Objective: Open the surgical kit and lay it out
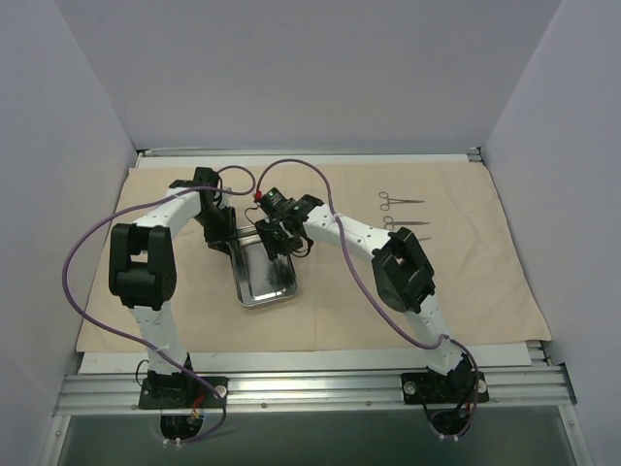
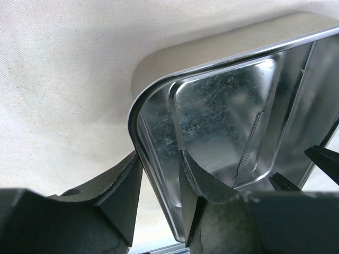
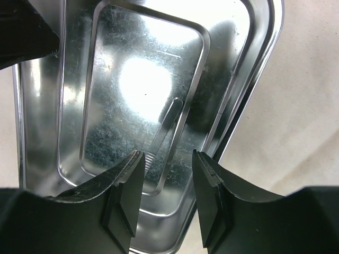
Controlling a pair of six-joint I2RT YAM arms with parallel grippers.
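Observation:
The steel tray [image 1: 265, 282] lies at the middle left of the beige cloth, with a scalpel inside. My left gripper is at the tray's rim, its fingers part open on either side of the edge; whether they press on it cannot be told. My right gripper is open over the tray near its long wall, with nothing held. Several steel scissor-like instruments [image 1: 401, 202] are laid out in a column to the right, partly behind the right arm.
The cloth [image 1: 475, 282] is clear at the far right and in front. Both arms crowd round the tray, their grippers close together. Grey walls border the table at left, right and back.

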